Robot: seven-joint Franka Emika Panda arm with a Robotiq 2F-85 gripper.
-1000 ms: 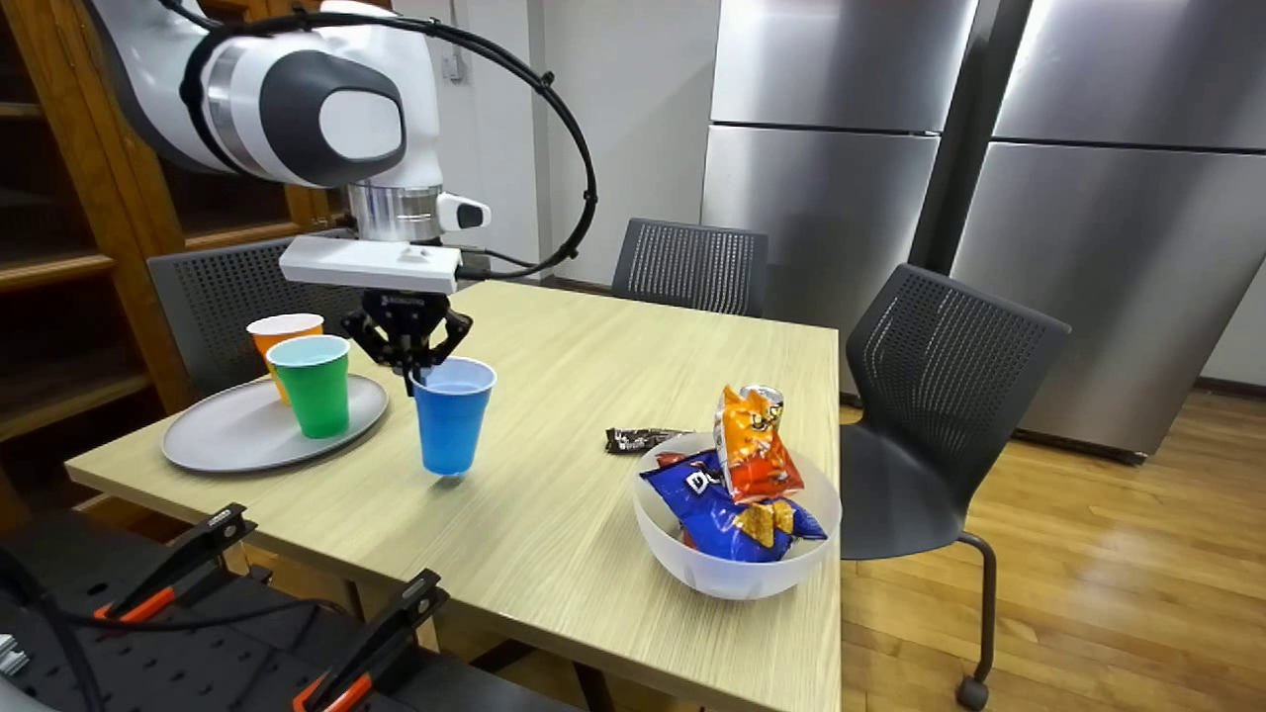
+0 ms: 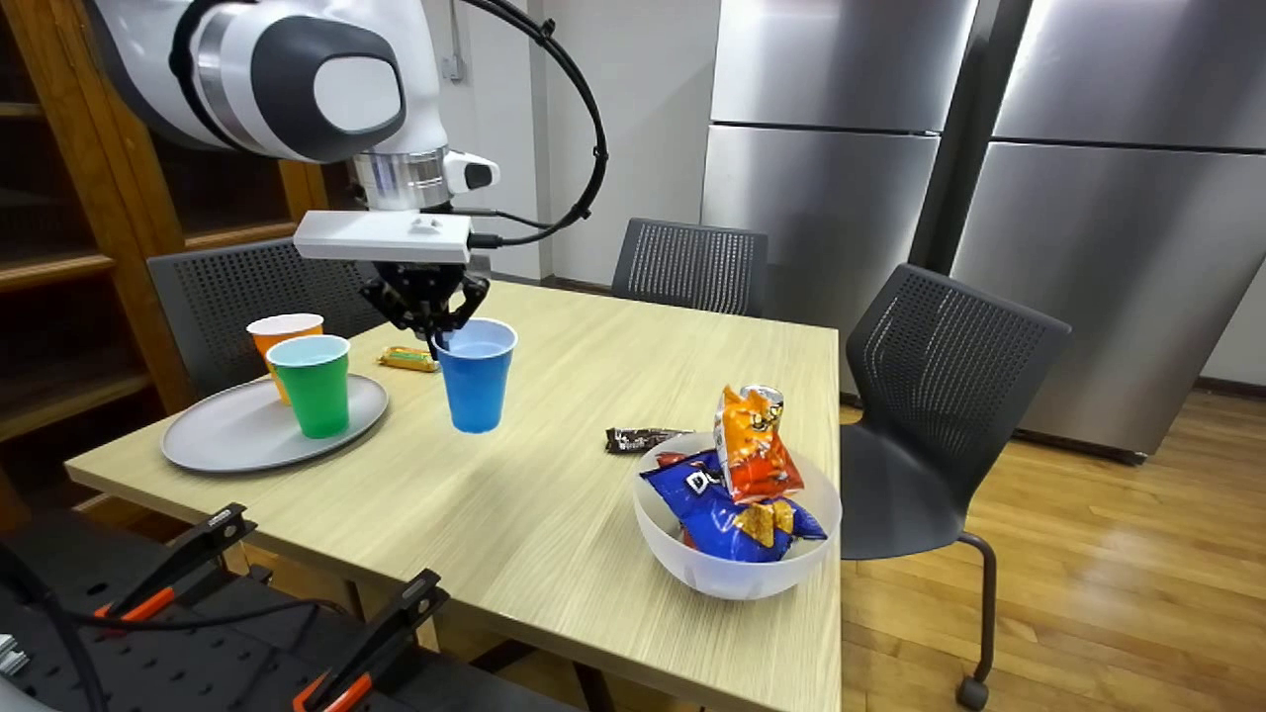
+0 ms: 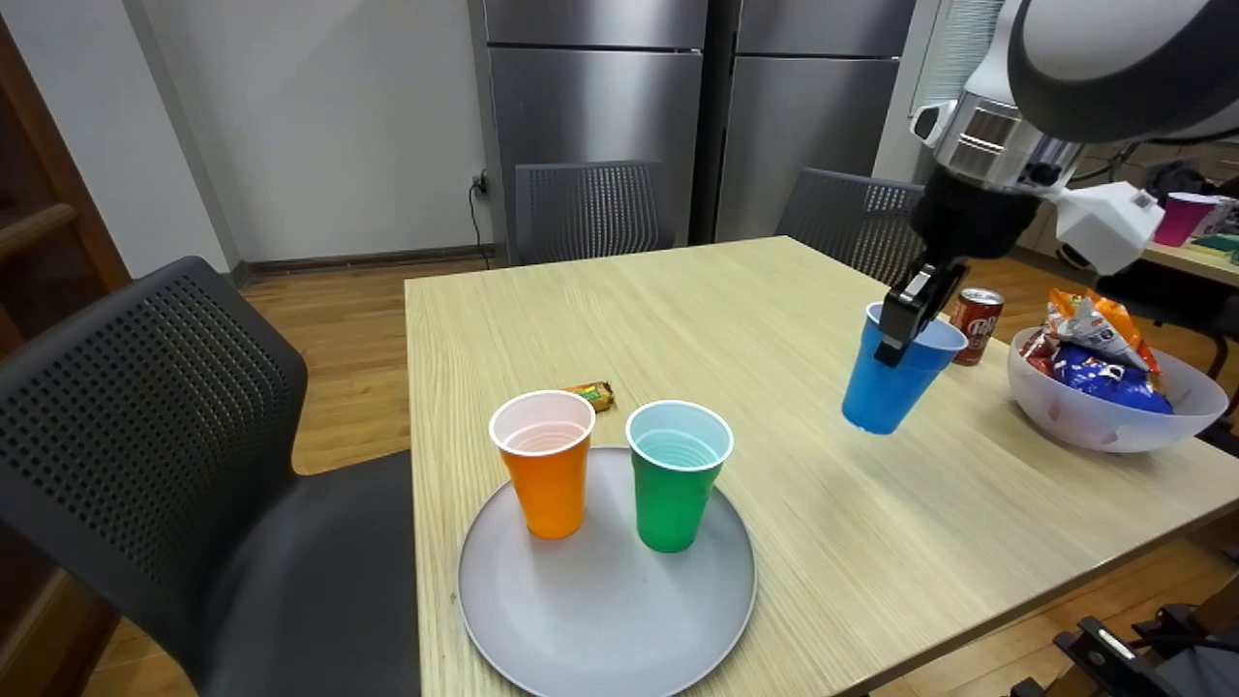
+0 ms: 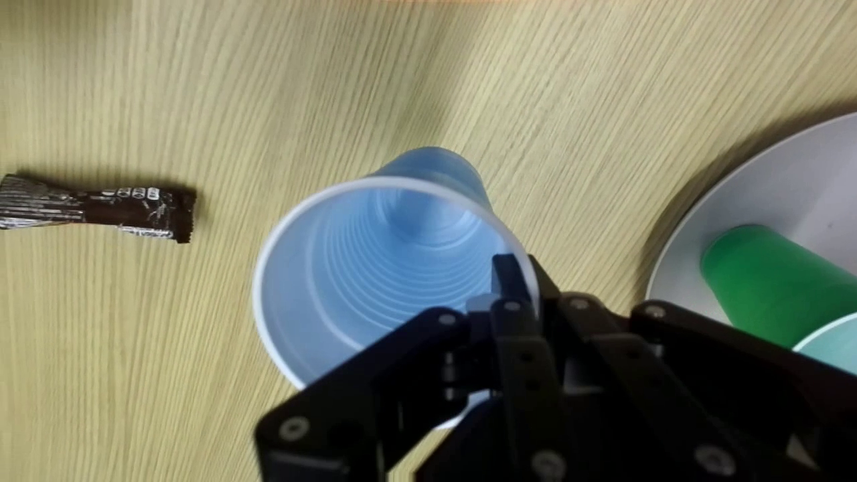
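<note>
A blue plastic cup (image 2: 476, 386) hangs above the table, tilted slightly, its rim pinched by my gripper. One of the fingers (image 4: 507, 277) is inside the cup's mouth and the other is outside its wall. The cup looks empty in the wrist view. To the left in exterior view 1, a green cup (image 2: 316, 398) and an orange cup (image 3: 552, 476) stand upright on a round grey plate (image 3: 511, 604).
A frosted bowl (image 2: 671, 540) of snack bags stands near the table's right edge, a soda can (image 3: 978, 325) behind it. A dark wrapped bar (image 4: 144, 210) and a yellow wrapped snack (image 2: 406, 358) lie on the table. The table's middle is clear.
My gripper has risen with the blue cup and shifted a little to the right in exterior view 1. The yellow snack behind has come into sight. The plate and its cups have not moved.
</note>
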